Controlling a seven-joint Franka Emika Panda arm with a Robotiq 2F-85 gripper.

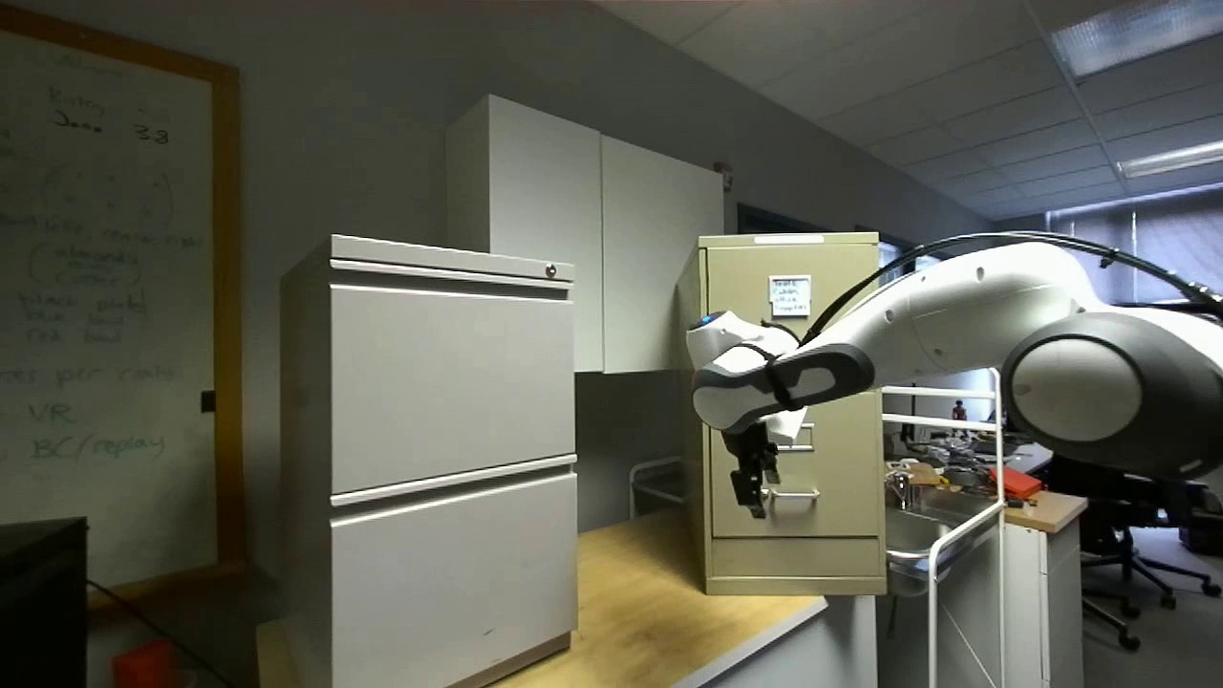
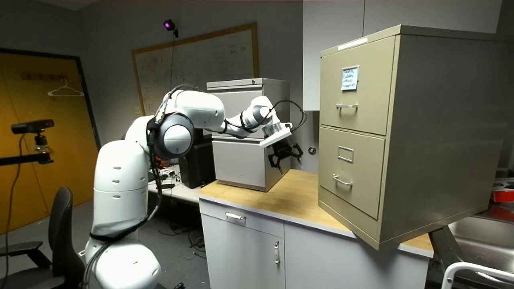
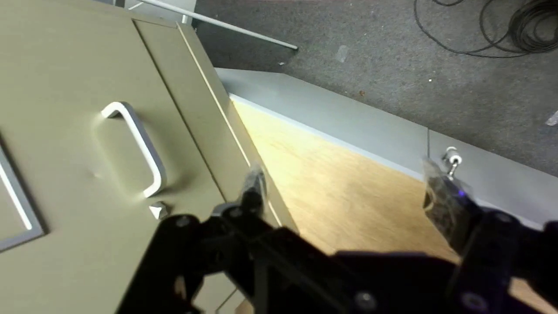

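My gripper stands open, its two fingers wide apart with nothing between them; past them the wooden counter shows. In the second exterior view the gripper (image 2: 290, 164) hangs over the counter, in the space between the two cabinets. A tan filing cabinet (image 2: 352, 168) has both drawers closed. Its lower drawer's handle (image 3: 141, 144) lies left of my fingers in the wrist view, clear of them. The upper drawer's handle (image 2: 347, 106) is apart from the gripper too, and a label with handwriting (image 1: 790, 294) sits above it.
A grey two-drawer cabinet (image 1: 453, 390) stands closed on the same counter (image 1: 642, 585). White wall cupboards (image 1: 662, 252) hang behind. The bare counter between the cabinets is free. A sink (image 1: 913, 529) and white rail (image 1: 963, 529) lie beyond the tan cabinet.
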